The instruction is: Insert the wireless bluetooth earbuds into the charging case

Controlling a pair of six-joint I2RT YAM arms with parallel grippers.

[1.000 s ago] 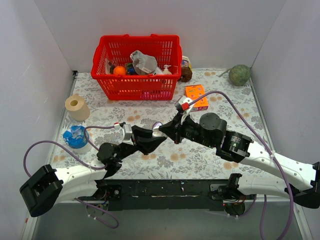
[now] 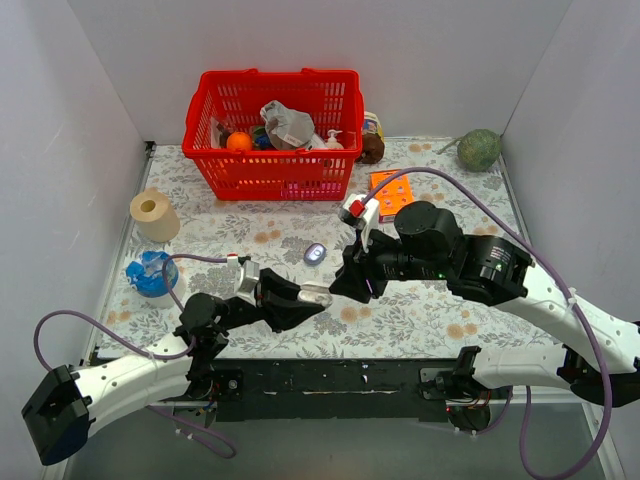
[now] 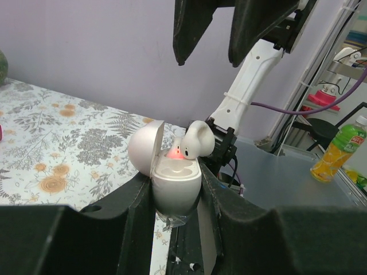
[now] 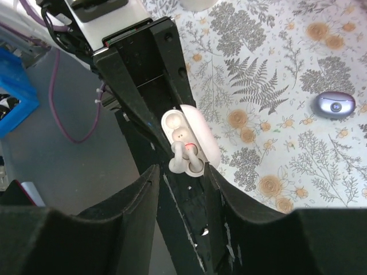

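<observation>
My left gripper (image 2: 290, 305) is shut on the white charging case (image 3: 176, 186), seen open-lidded with white earbuds (image 3: 199, 139) in or on it. From the right wrist view the two earbud stems (image 4: 178, 154) stand up out of the case, near its lower end. My right gripper is open, its fingertips just beyond the case with nothing held between them. In the left wrist view its two black fingers hang above the case.
A purple-grey mouse (image 2: 315, 253) lies on the patterned table. Around it stand a red basket (image 2: 271, 180), an orange box (image 2: 395, 195), a tape roll (image 2: 154, 216), a blue-topped container (image 2: 150, 275) and a green melon (image 2: 480, 150).
My right gripper backed away from the case to the right and has moved nearer the front. The left gripper with the case moved slightly left and toward the front.
</observation>
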